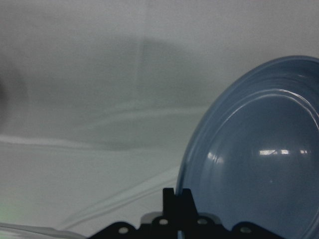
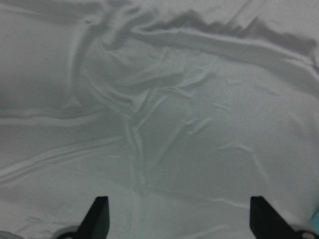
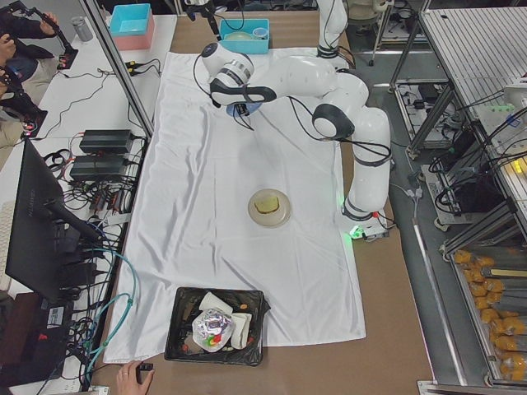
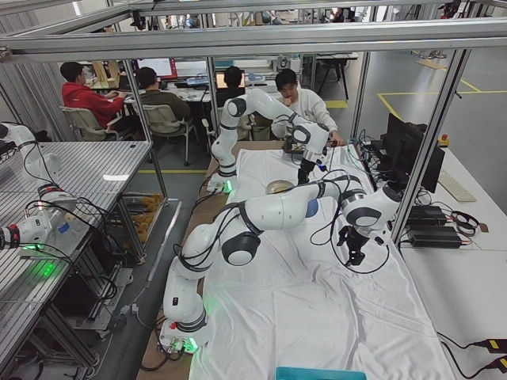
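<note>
A blue plate point(image 1: 254, 159) fills the right of the left wrist view, lifted or lying on the cloth, I cannot tell which; in the camera left view it is mostly behind the arm. My left gripper is shut on its near rim. My right gripper stands open over bare, wrinkled white cloth point(image 2: 174, 124), nothing between its fingers; in the camera right view it point(image 4: 352, 249) hangs at the near right.
A beige plate point(image 3: 256, 214) with a yellow piece sits mid-table. A black tray point(image 3: 185, 350) with foil and white items is at one end, a cyan bin point(image 3: 244, 46) at the other. The cloth between is largely clear.
</note>
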